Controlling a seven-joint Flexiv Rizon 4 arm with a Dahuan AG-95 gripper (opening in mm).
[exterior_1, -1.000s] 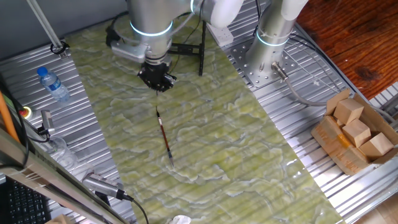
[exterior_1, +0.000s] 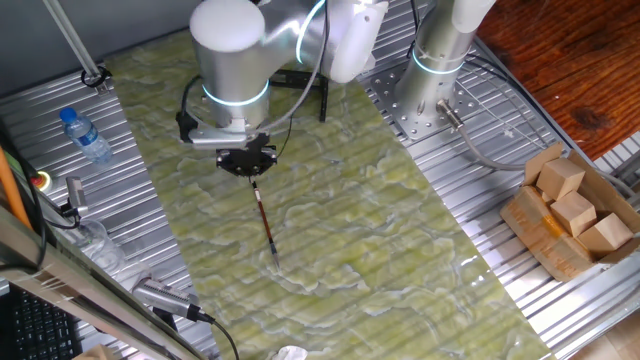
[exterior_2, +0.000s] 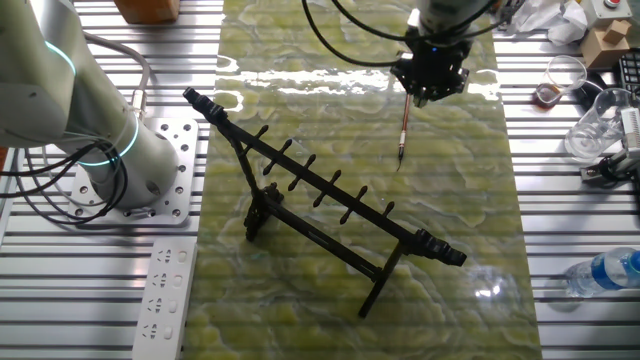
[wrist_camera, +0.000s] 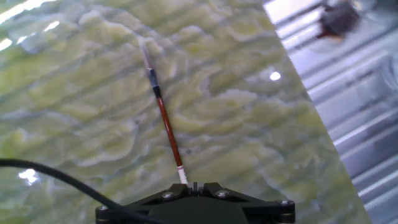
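A thin writing brush (exterior_1: 265, 222) with a reddish-brown handle lies on the green marbled mat (exterior_1: 370, 230). In the wrist view the brush (wrist_camera: 168, 127) runs up from the fingers, its white end nearest them and its bristle tip farthest away. My gripper points down at that white end, a little to one side of it. Its two short fingertips look closed together, with nothing seen between them. In exterior view 2 the gripper (exterior_2: 421, 99) hangs above the mat beside the brush's upper end.
A black rack (exterior_2: 320, 183) with several pegs stands on the mat near the arm's base. A water bottle (exterior_1: 86, 136) is left of the mat, and a cardboard box (exterior_1: 545, 235) holding wooden blocks is at the right. The mat around the brush is clear.
My gripper has shifted a little toward the brush's white end. The brush lies where it was.
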